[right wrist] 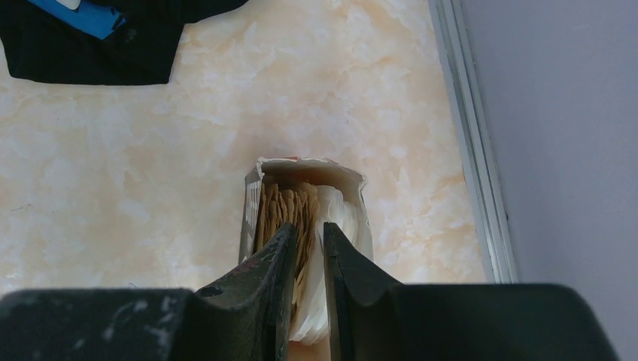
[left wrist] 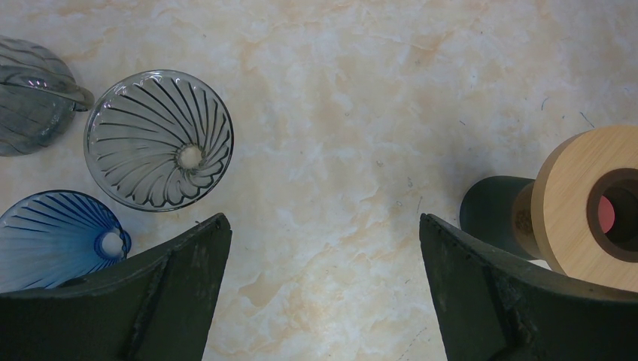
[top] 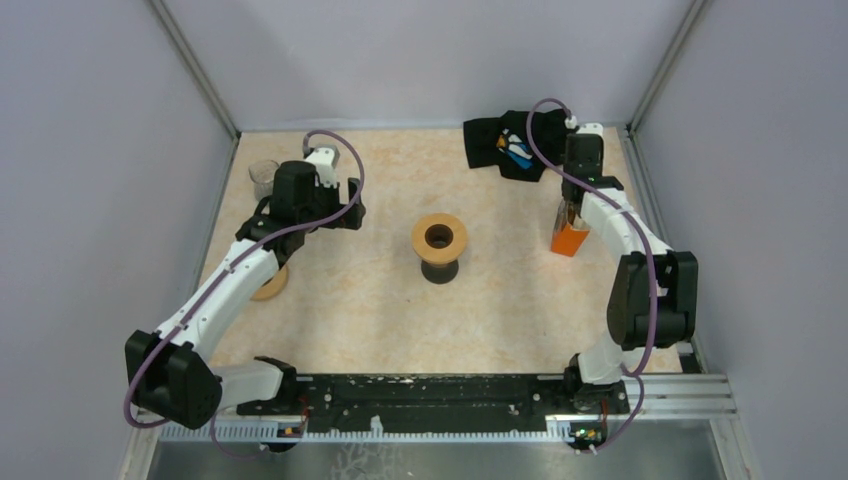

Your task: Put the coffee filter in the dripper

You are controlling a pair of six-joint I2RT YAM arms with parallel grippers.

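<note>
The orange box (top: 569,240) at the right of the table holds brown filters (right wrist: 277,210) and white filters (right wrist: 331,199) standing on edge. My right gripper is over the box, slightly open, with filter edges visible in the narrow gap; whether it touches any is unclear. A clear ribbed glass dripper (left wrist: 159,141) and a blue ribbed dripper (left wrist: 64,239) lie at the left, beyond my left gripper, which stands wide open over bare table. At centre is a stand with a round wooden top (top: 439,238) and a hole, no dripper in it.
A grey glass vessel with a handle (left wrist: 34,98) stands at the far left. A dark cloth (top: 490,140) lies at the back right, behind the box. A wooden disc (top: 270,284) is partly hidden by the left arm. The front middle is bare.
</note>
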